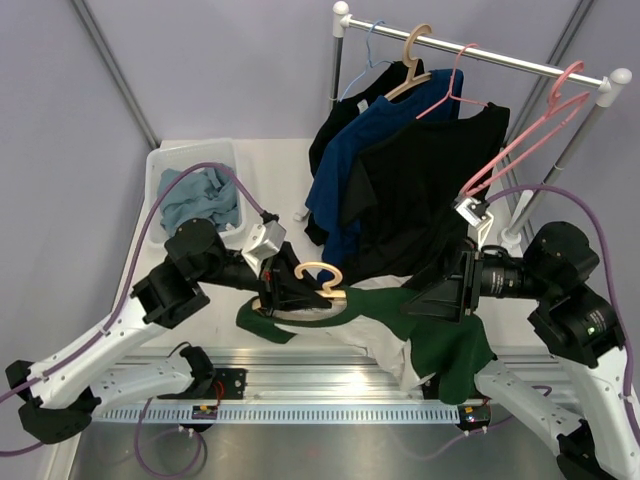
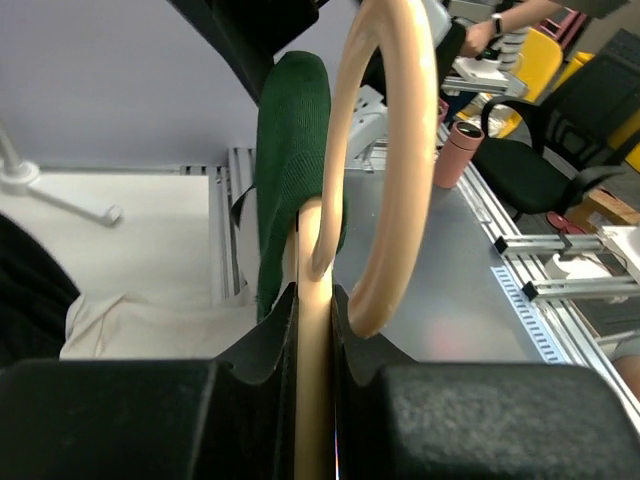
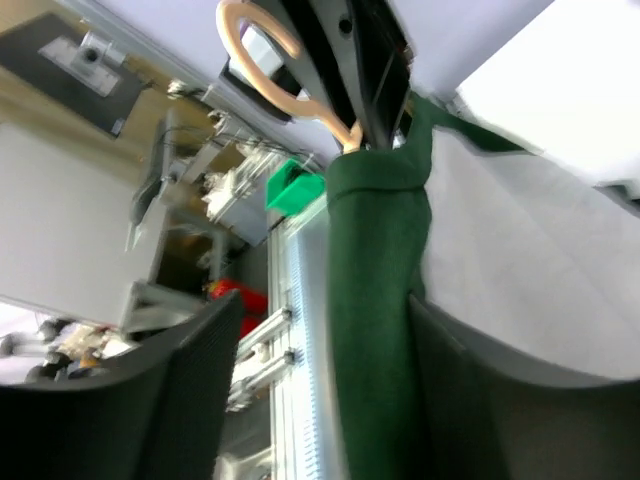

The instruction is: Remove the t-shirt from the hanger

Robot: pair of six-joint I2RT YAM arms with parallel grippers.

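A beige wooden hanger (image 1: 318,272) (image 2: 400,170) is gripped in my left gripper (image 1: 318,296), its bar running between the fingers. A green and white t shirt (image 1: 440,355) (image 2: 290,160) (image 3: 375,260) hangs between the grippers, green fabric at the hanger's bar. My right gripper (image 1: 448,295) is at the shirt's right part; in the blurred right wrist view green fabric runs down between its fingers, and whether they grip it is unclear.
A rail (image 1: 480,56) holds black and blue shirts (image 1: 420,190) and pink hangers (image 1: 530,135) at back right, close above my right arm. A white bin (image 1: 155,180) with grey-blue cloth stands back left.
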